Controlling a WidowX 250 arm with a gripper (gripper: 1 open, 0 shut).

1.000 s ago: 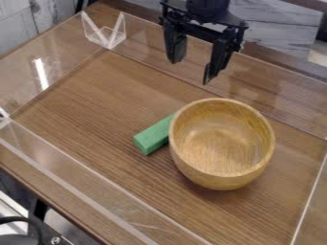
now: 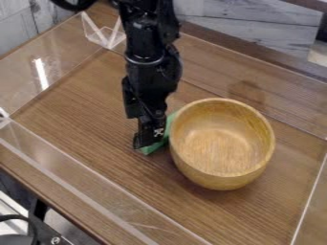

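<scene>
The black robot gripper [image 2: 145, 136] hangs from the top of the view, open, its fingers low over a small green object [image 2: 160, 144] just left of a round tan wooden bowl [image 2: 221, 144]. The gripper partly hides the green object; whether it touches it is hard to tell.
The wooden table [image 2: 90, 182] has free room to the left and front. A clear plastic item [image 2: 102, 29] stands at the back left corner. A white marbled wall runs along the back, and a black cable lies at the lower left.
The gripper has come down and forward from high at the back to the green object left of the bowl. The bowl and green object look unmoved.
</scene>
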